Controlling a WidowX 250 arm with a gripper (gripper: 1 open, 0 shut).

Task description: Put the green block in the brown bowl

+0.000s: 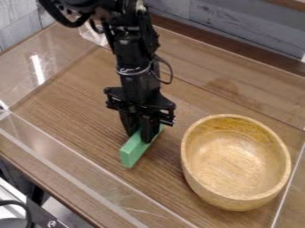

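The green block [135, 153] lies slanted on the wooden table, its near end in plain sight. My black gripper [145, 132] is down at its far end, with the fingers partly covering that end. Whether they are closed on the block is hard to see, as they are dark and overlap. To the right stands the brown bowl [237, 163], light wood-coloured, upright with its empty inside facing up. A narrow strip of table separates its left rim from the block.
Bare table [66, 102] stretches to the left of the arm, and more lies behind the bowl. A grey wall [238, 31] bounds the back. A white object [92, 34] sits at the far left behind the arm.
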